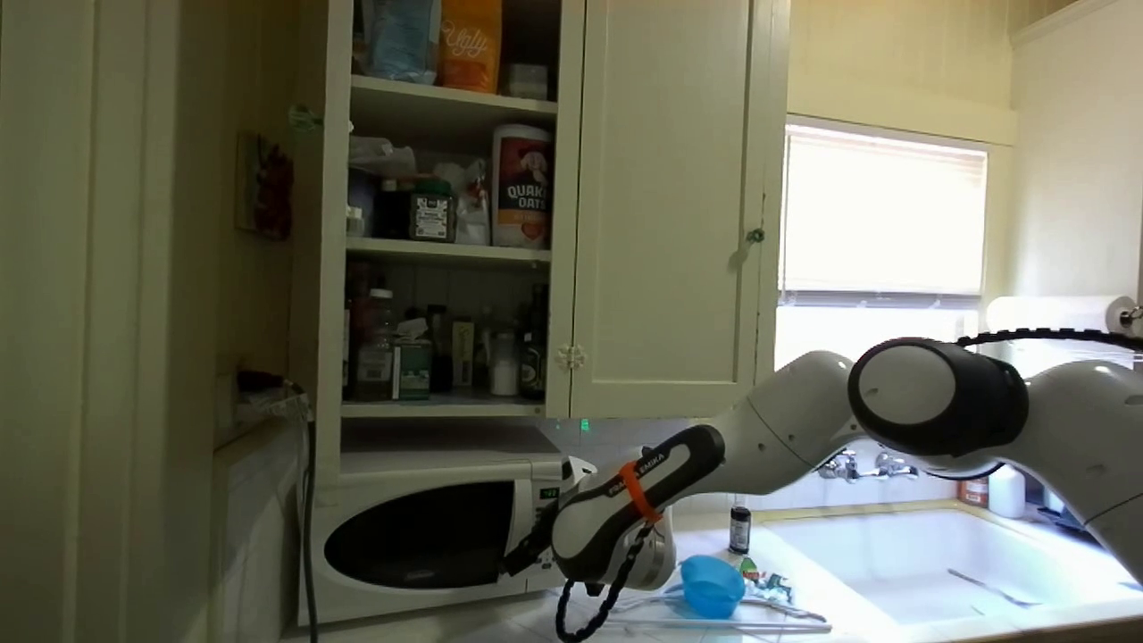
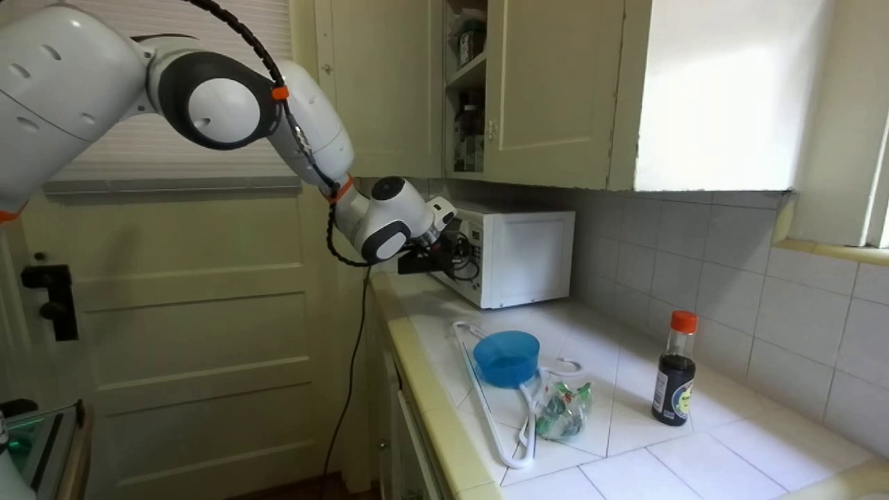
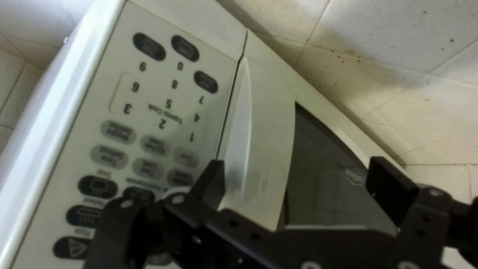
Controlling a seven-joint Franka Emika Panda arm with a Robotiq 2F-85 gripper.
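Note:
A white microwave (image 1: 439, 461) with a dark oval window stands on the counter below the cupboard, its door closed. In the wrist view the door's raised pale handle (image 3: 239, 148) runs between the keypad (image 3: 157, 116) and the dark window (image 3: 331, 175). My gripper is open across the door front, nothing held. Its left finger (image 3: 210, 179) lies by the handle's keypad side; the other finger (image 3: 385, 188) is over the window. Whether either touches the door, I cannot tell. From the side, the gripper (image 2: 446, 254) is close to the microwave's front.
A blue bowl (image 2: 506, 358), a white hanger (image 2: 492, 417), a crumpled green plastic bag (image 2: 567, 412) and a red-capped bottle (image 2: 675, 371) occupy the counter. Above the microwave is the open cupboard with full shelves (image 1: 450, 252). A sink (image 1: 921, 557) lies to the right.

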